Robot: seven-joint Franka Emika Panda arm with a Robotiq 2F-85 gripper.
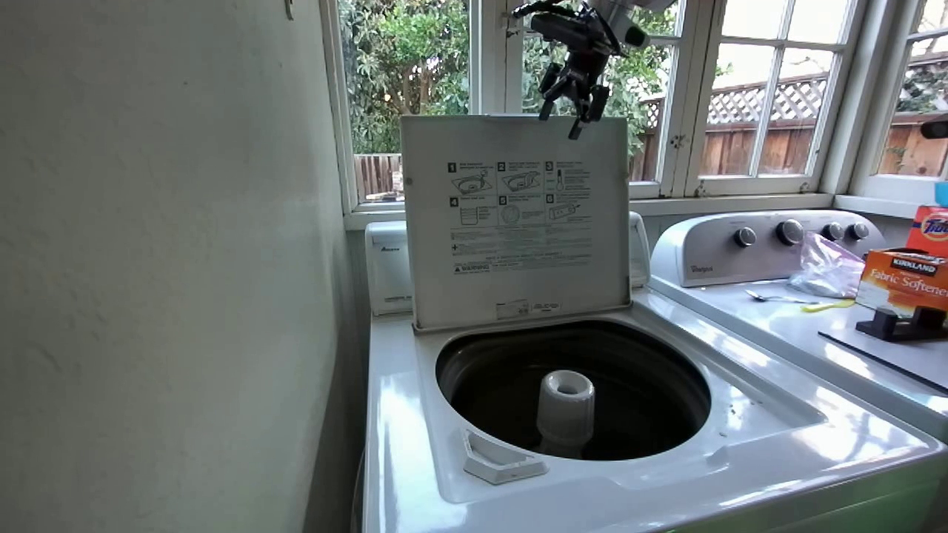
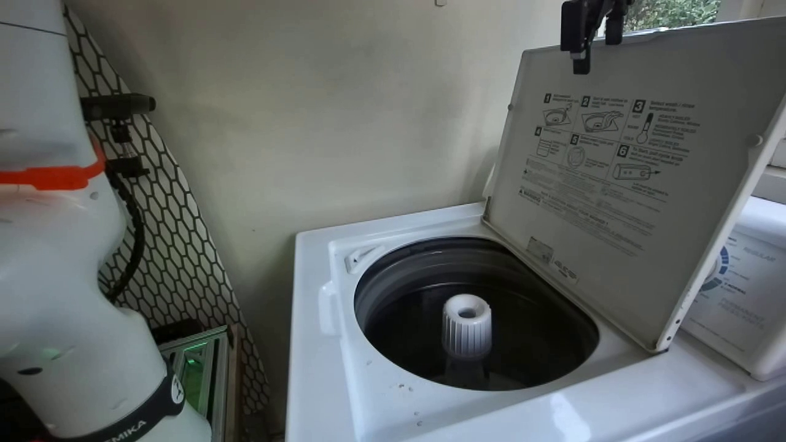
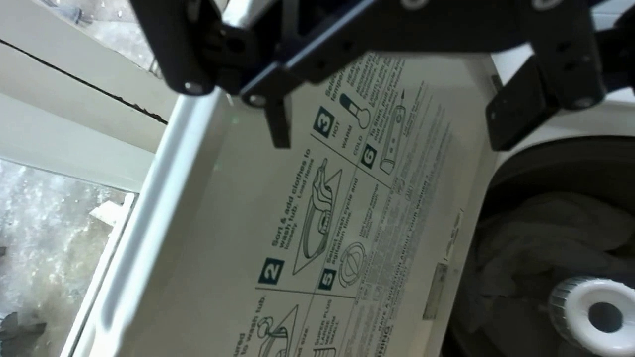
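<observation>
The white washer lid (image 1: 520, 222) stands raised behind the tub, its printed instructions facing forward. My black gripper (image 1: 561, 123) hangs at the lid's upper edge, right of its middle in exterior view 1. Exterior view 2 also has the gripper (image 2: 598, 56) overlapping the top edge, with its upper part cut off. Wide apart in the wrist view, the fingers (image 3: 501, 122) leave the gripper open, holding nothing; the printed lid face fills the view beyond. Whether any finger touches the lid cannot be told.
Below is the open tub with its white agitator (image 1: 566, 409); greyish cloth (image 3: 553, 238) lies inside. To the right, a second machine carries a fabric softener box (image 1: 902, 280) and a plastic bag (image 1: 826, 266). Windows stand behind, a wall (image 1: 178, 266) at left.
</observation>
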